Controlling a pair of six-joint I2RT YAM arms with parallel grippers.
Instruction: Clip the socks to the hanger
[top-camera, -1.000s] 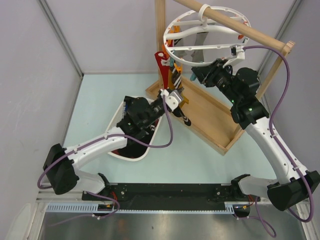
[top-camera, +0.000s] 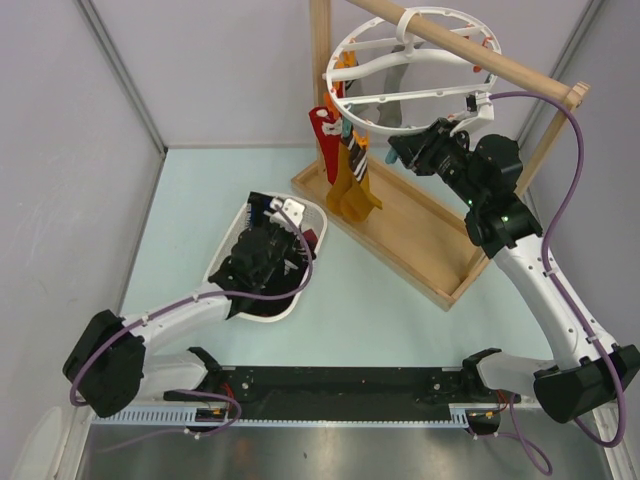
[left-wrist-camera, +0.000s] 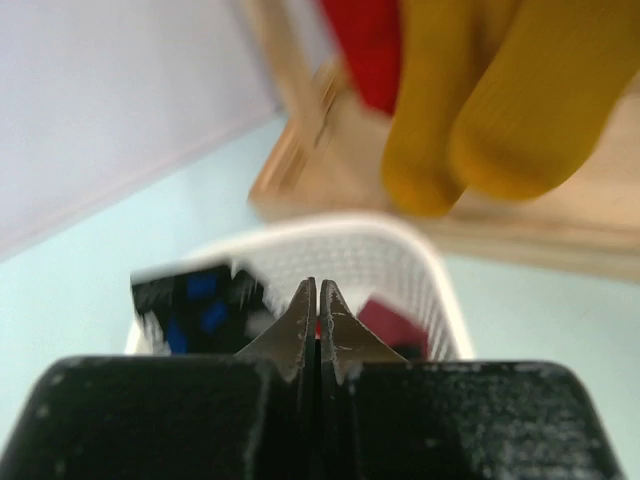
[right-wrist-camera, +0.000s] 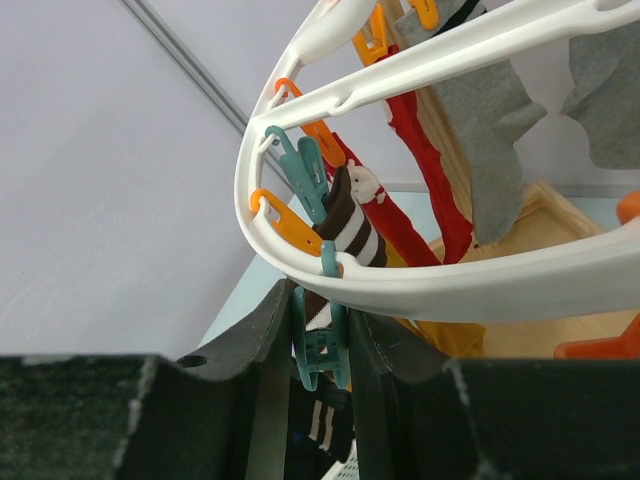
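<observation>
My right gripper is shut on a teal clip (right-wrist-camera: 318, 365) on the white round hanger's (top-camera: 355, 126) lower rim. In the right wrist view, a dark striped sock (right-wrist-camera: 330, 425) shows below that clip, by the basket's edge. Mustard socks (top-camera: 352, 195) and a red sock (top-camera: 326, 140) hang at the hanger's left side; grey ones (right-wrist-camera: 485, 125) hang farther back. Over the white basket (left-wrist-camera: 385, 230), my left gripper is shut, and no sock shows between its fingertips. Dark sock pieces (left-wrist-camera: 200, 310) and a dark red one (left-wrist-camera: 390, 325) lie inside.
A wooden stand (top-camera: 425, 280) carries the hanger on its top bar (top-camera: 480, 55). Orange clips (right-wrist-camera: 295, 230) and another teal clip (right-wrist-camera: 306, 175) sit along the rim. The table right of the basket is clear (top-camera: 385, 320).
My left gripper has drawn back from in front of the hanging socks to above the basket. The dark striped sock seen beneath it earlier no longer hangs there. The right arm has barely moved.
</observation>
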